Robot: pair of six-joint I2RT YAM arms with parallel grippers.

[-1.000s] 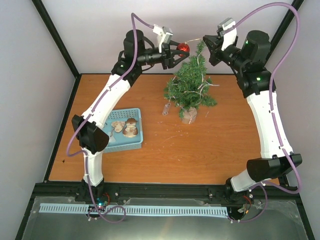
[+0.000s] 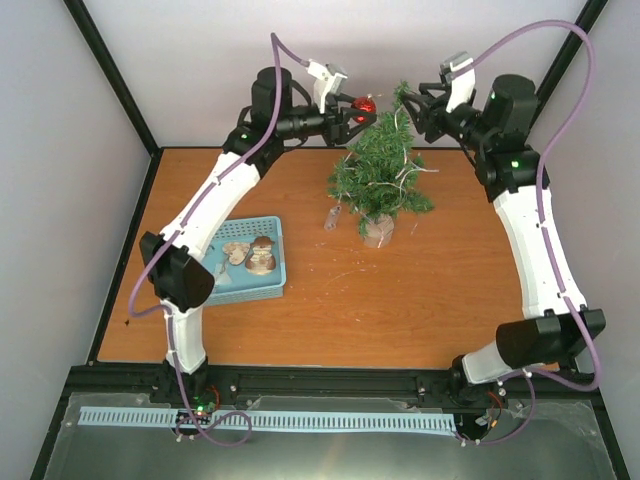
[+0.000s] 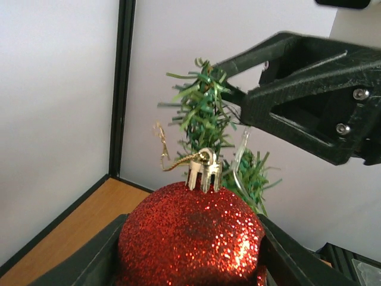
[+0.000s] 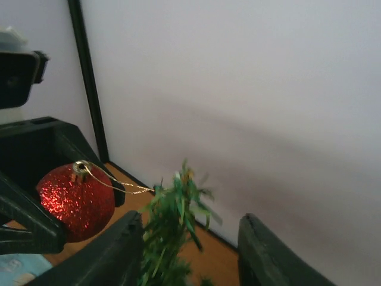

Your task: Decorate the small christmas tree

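Observation:
In the top view a red glitter bauble (image 2: 364, 104) is held beside the top of the small green tree (image 2: 380, 165), with my left gripper (image 2: 368, 112) shut on it. The left wrist view shows the bauble (image 3: 190, 232) filling the fingers, its gold cap (image 3: 205, 173) upward and its gold string (image 3: 162, 146) loose and curled. My right gripper (image 2: 411, 112) stands open on the other side of the treetop. From the right wrist, the treetop (image 4: 175, 208) appears between the spread fingers, and the string (image 4: 128, 187) reaches toward it; contact is unclear.
A blue basket (image 2: 250, 292) with several brown-and-white ornaments stands at the left of the wooden table (image 2: 350, 310). A small clear item (image 2: 333, 217) lies by the tree's wrapped base (image 2: 378, 232). The front right tabletop is clear.
My right gripper has opened and let go of the string, which was stretched between the two grippers before. The bauble, still in my left gripper, has shifted only slightly.

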